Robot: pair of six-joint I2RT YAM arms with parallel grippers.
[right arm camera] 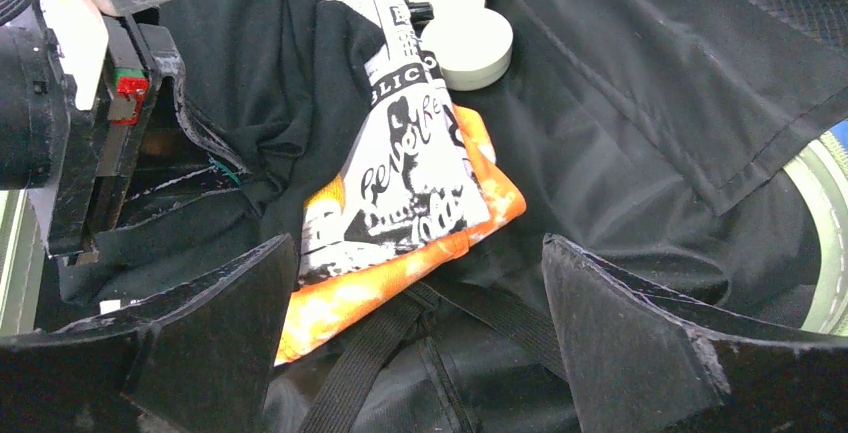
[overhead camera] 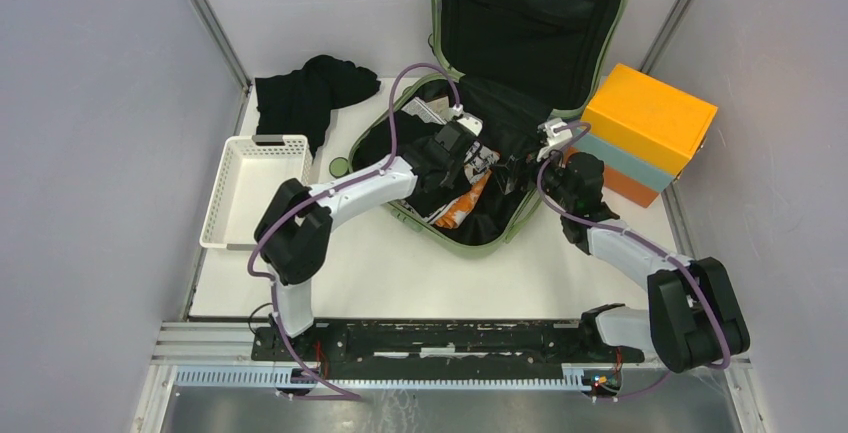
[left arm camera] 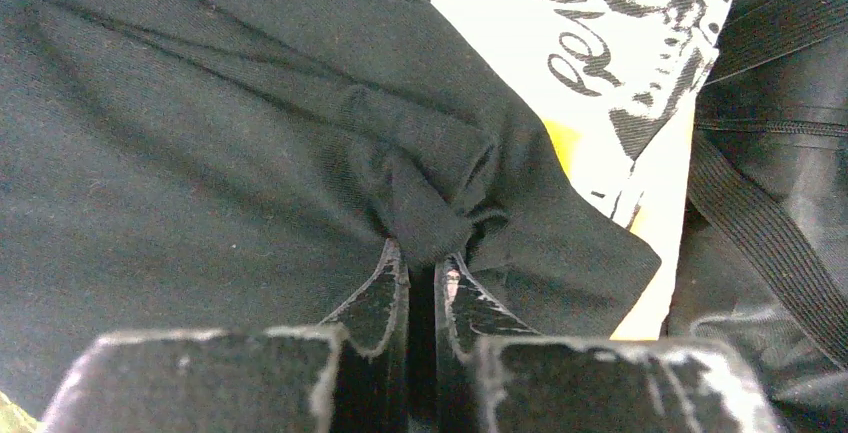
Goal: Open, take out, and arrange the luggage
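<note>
An open green suitcase (overhead camera: 470, 245) holds folded clothes. My left gripper is shut on a bunched fold of the black garment (left arm camera: 200, 203), beside the white printed cloth (left arm camera: 590, 43). Under that cloth lies orange fabric (right arm camera: 350, 298), and a round white tin (right arm camera: 467, 41) sits behind. My right gripper hangs open over the suitcase's right part, with nothing between its fingers.
A white basket (overhead camera: 216, 193) is at the left, with black clothing (overhead camera: 300, 103) behind it. Stacked orange, blue and yellow boxes (overhead camera: 650, 118) stand at the right. The front of the table is clear.
</note>
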